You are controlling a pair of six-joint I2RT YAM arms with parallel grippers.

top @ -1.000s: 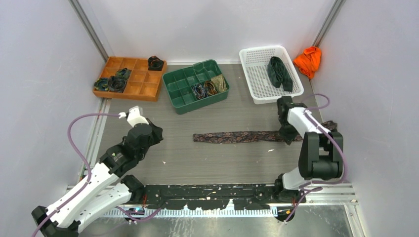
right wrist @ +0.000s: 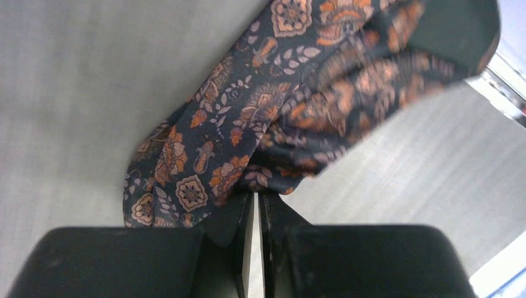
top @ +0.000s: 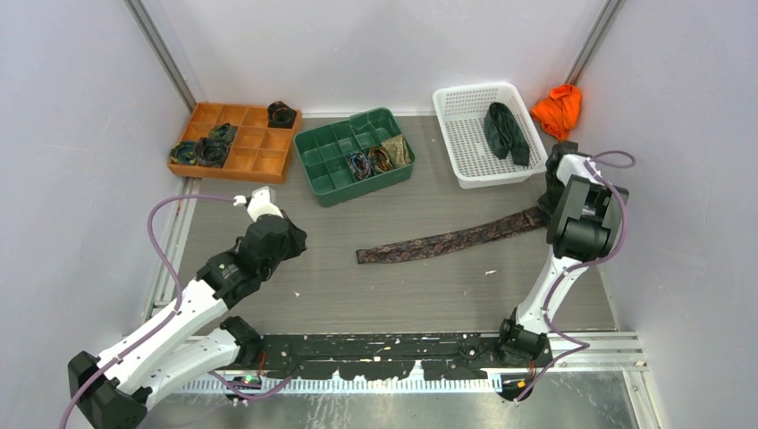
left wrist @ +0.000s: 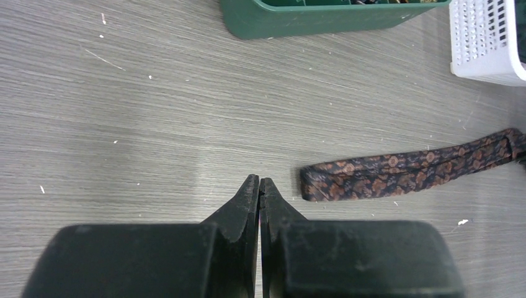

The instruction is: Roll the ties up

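Note:
A dark paisley tie [top: 442, 242] stretches across the table, its left end in the middle and its right end rising toward the white basket, under the right arm. In the right wrist view the tie [right wrist: 223, 124] lies bunched in folds over my right gripper; the folds hide whether anything is between the fingertips. My left gripper hangs over bare table left of the tie; its fingertips look close together in its wrist view, though the top view does not show them clearly.
A green divided box [top: 322, 170] with rolled ties and an orange divided tray [top: 268, 156] stand at the back. A white basket [top: 465, 170] holds a green tie, with orange cloth [top: 556, 112] beside it. The front-middle and front-left table are clear.
The right arm has moved right and toward the back of the table, and the tie's right end has shifted up, so the tie now slants. The left arm has moved slightly right.

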